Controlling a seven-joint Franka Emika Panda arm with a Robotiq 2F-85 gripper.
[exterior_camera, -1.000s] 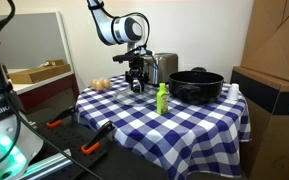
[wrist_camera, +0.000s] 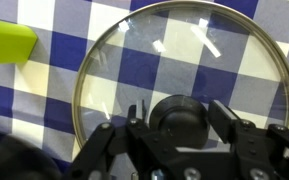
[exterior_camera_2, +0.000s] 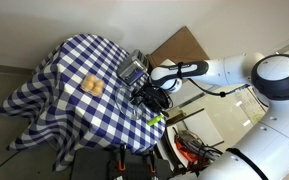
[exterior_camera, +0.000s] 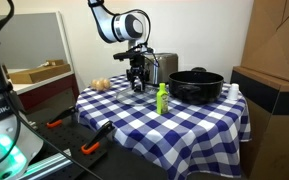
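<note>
A round glass lid (wrist_camera: 114, 75) with a metal rim lies on the checkered cloth. Its dark round knob (wrist_camera: 179, 124) is in the lower middle of the wrist view. My gripper is over the lid, its fingers part open on both sides of the knob. Whether both fingers touch the knob cannot be made out. In exterior view 1 the gripper (exterior_camera: 137, 85) is low over the table, and the lid (exterior_camera: 130, 97) is partly hidden beneath it.
A black pot (exterior_camera: 197, 92) stands right of the gripper, with a green bottle (exterior_camera: 162, 99) in front of it. Behind is a silver toaster (exterior_camera: 165, 67). Round tan items (exterior_camera_2: 92, 85) lie left of the lid. Free cloth (exterior_camera: 199, 130) shows at the front right.
The gripper appears slightly higher over the lid than one second ago. The pot, bottle and toaster have not moved.
</note>
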